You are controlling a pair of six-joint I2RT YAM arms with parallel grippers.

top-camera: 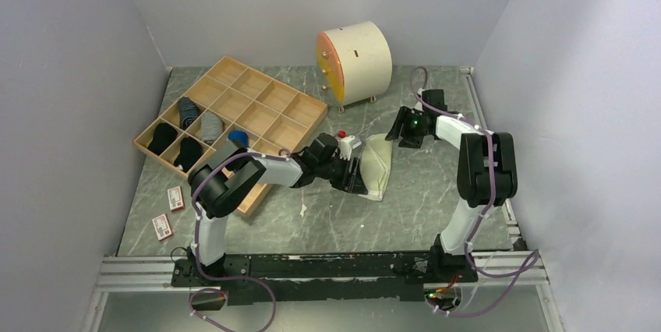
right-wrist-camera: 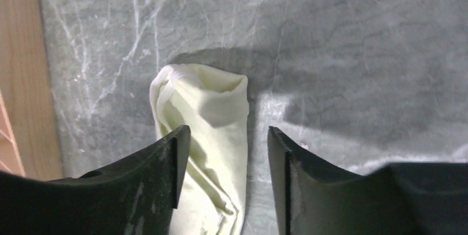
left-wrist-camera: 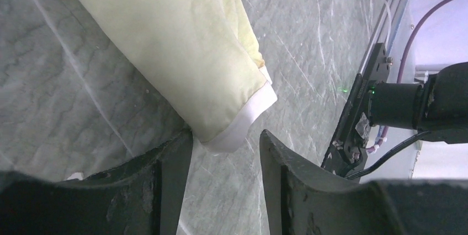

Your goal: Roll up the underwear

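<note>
The pale yellow underwear (top-camera: 376,162) lies as a folded strip on the table, running from back to front. At its near end, my left gripper is parted, with the white-banded end (left-wrist-camera: 243,116) reaching between the fingertips; its left finger (left-wrist-camera: 175,174) seems to touch the cloth edge. My right gripper is open at the far end. Its left finger (right-wrist-camera: 165,177) overlaps the cloth's side, while the right finger (right-wrist-camera: 287,182) stands over bare table. The raised, curled far end (right-wrist-camera: 221,100) shows beyond those fingertips.
A wooden compartment box (top-camera: 257,83) with several rolled dark and grey items stands to the left. Behind is a cream drum-shaped cabinet (top-camera: 358,63). Two small boxes (top-camera: 175,198) lie at the left front. The table's front middle (top-camera: 343,227) is mostly clear.
</note>
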